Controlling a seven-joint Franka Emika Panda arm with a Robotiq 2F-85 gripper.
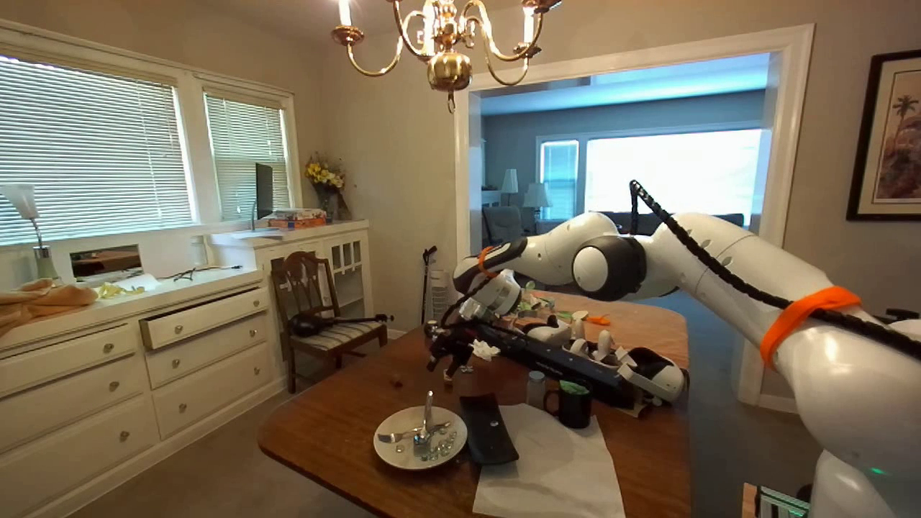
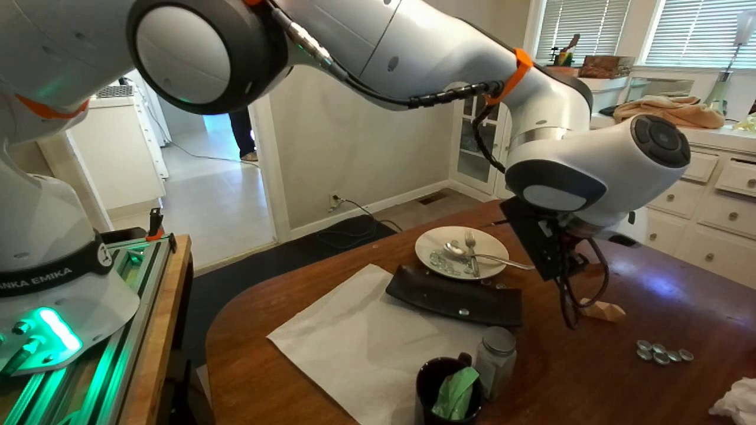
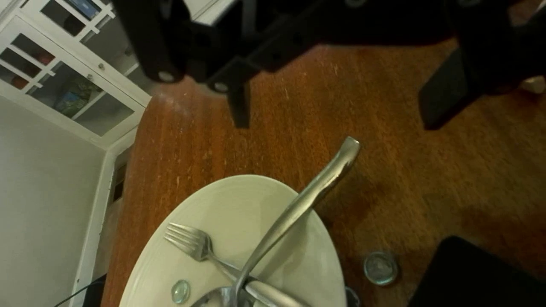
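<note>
My gripper is open, its black fingers wide apart with only bare table between them. In the wrist view it hangs beyond a white plate, whose lower part is cut off by the frame. A spoon lies across the plate, its handle sticking out past the rim toward the gap between the fingers, not touching either. Under it rests a fork, and a clear glass bead sits near the tines. Exterior view 2 shows the whole plate with several beads; there a black fingertip shows just beyond the plate's far rim.
Beside the plate lies a black case, partly on white paper. A black mug and a glass shaker stand nearby. Several glass beads and a wooden piece lie on the table.
</note>
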